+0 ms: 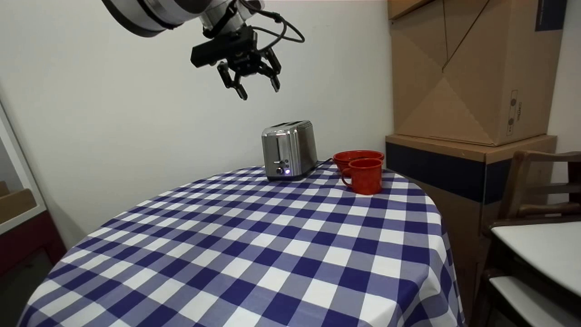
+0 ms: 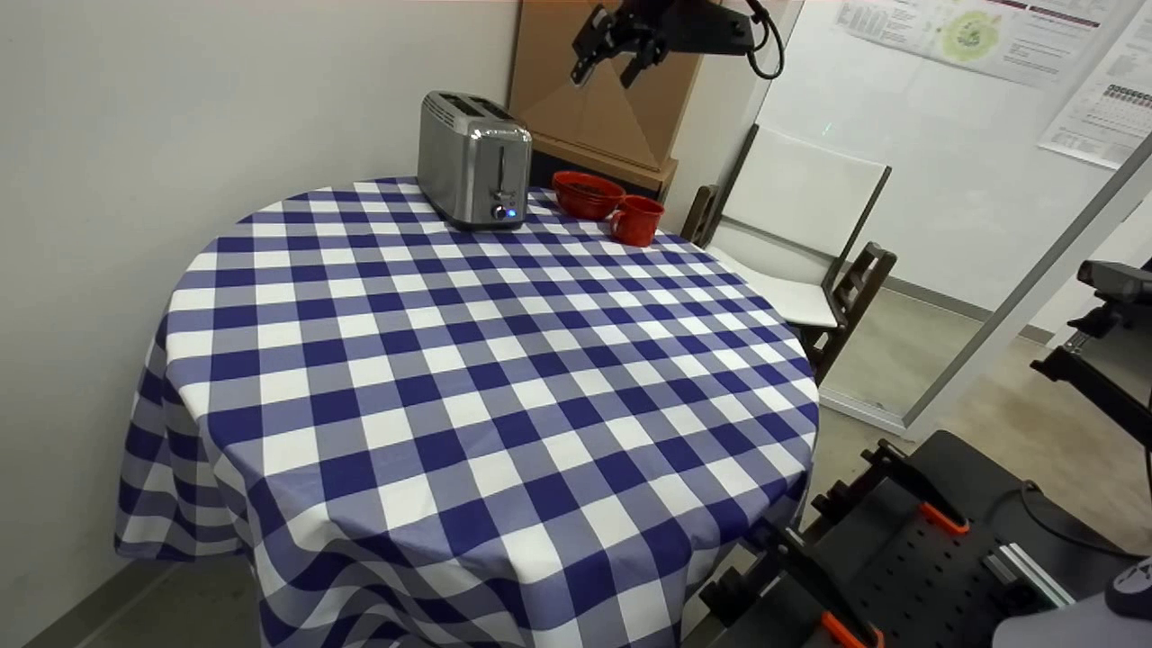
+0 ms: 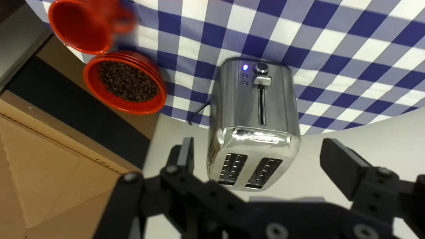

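My gripper (image 1: 261,94) hangs high above the back of the table, its two fingers well apart with nothing between them. In the wrist view the fingers (image 3: 340,167) stand to either side, with the silver toaster (image 3: 255,103) visible beyond and between them. That toaster stands upright near the wall, a small light glowing by its knob. A red bowl (image 3: 126,81) of dark brown beans sits beside it. In front of the bowl is an upright red mug (image 1: 366,176), its inside looking empty in the wrist view.
A blue-and-white checked cloth covers the round table (image 2: 432,356), whose front and middle are bare. Large cardboard boxes (image 1: 449,76) are stacked behind the bowl. The white wall (image 1: 136,98) runs close behind the toaster, and a chair (image 2: 799,216) stands at the table's right.
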